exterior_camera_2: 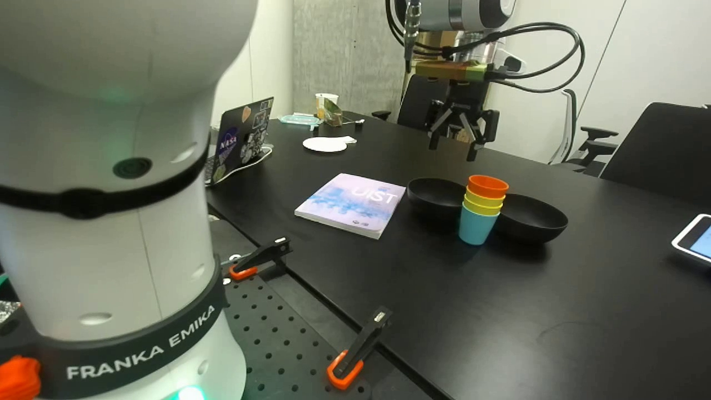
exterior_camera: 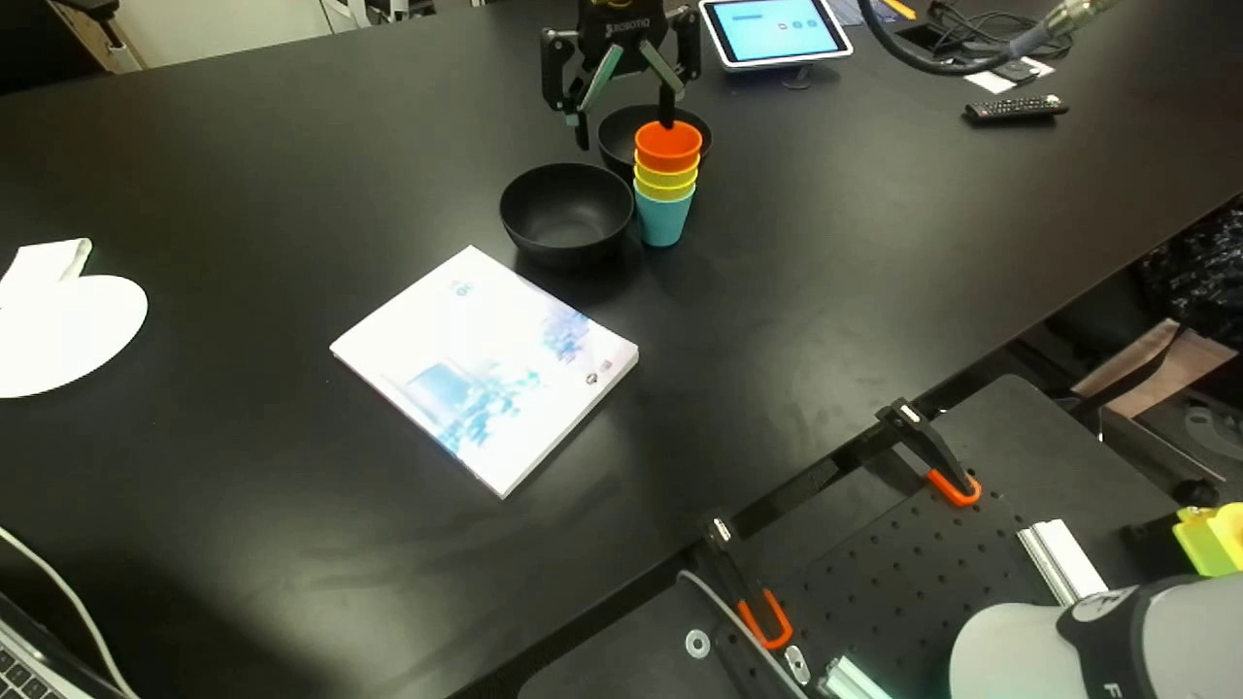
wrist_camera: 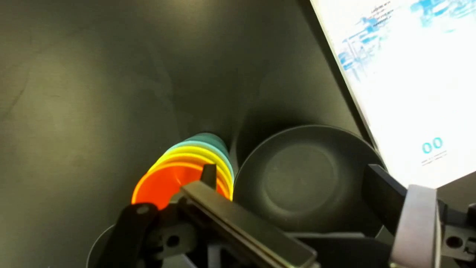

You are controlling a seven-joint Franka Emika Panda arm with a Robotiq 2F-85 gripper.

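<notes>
A stack of nested cups stands upright on the table, with an orange cup point(exterior_camera: 669, 145) on top, yellow cups point(exterior_camera_2: 482, 202) beneath it and a teal cup point(exterior_camera: 663, 217) at the bottom. Two black bowls touch or nearly touch the stack: one bowl point(exterior_camera: 566, 214) on the magazine side, another bowl point(exterior_camera_2: 531, 220) on the other. My gripper point(exterior_camera: 625, 132) is open above the bowls, fingers wide apart and empty. In the wrist view one finger point(wrist_camera: 208, 175) overlaps the orange cup's rim, while the other lies past the nearer bowl point(wrist_camera: 299, 176).
A white and blue magazine point(exterior_camera: 489, 367) lies beside the nearer bowl. Farther off are a tablet point(exterior_camera: 777, 30), a remote point(exterior_camera: 1016, 109) and a white plate point(exterior_camera_2: 325, 144). Clamps point(exterior_camera_2: 360, 346) line the table edge. Wide stretches of table are bare.
</notes>
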